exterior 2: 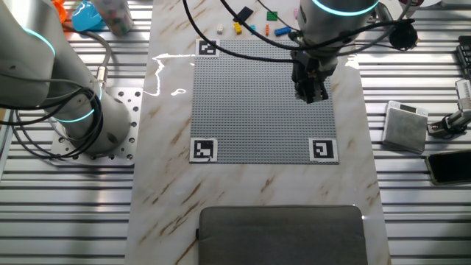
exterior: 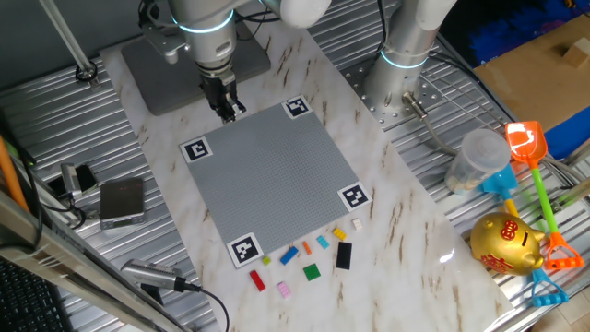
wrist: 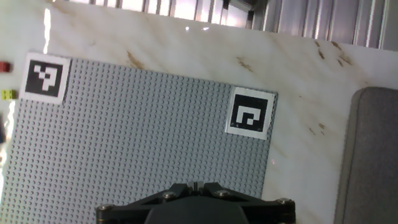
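Note:
My gripper [exterior: 232,115] hangs over the far edge of the grey studded baseplate [exterior: 272,175] in exterior view 1. The wrist view shows its two fingertips meeting, so the gripper is shut, with nothing visible between them. In exterior view 2 the gripper [exterior 2: 312,97] appears above the baseplate's right part. Loose bricks lie on the marble table off the plate's near edge: red [exterior: 257,280], pink [exterior: 284,290], blue [exterior: 289,254], green [exterior: 312,272], black [exterior: 344,255], yellow [exterior: 339,234] and several smaller ones. The baseplate carries no bricks where visible.
Square printed markers sit on the plate's corners. A grey pad [exterior 2: 282,234] lies beyond the plate. My own arm's base [exterior: 402,69], a clear container [exterior: 477,159] and a gold piggy bank [exterior: 506,243] stand right of the table.

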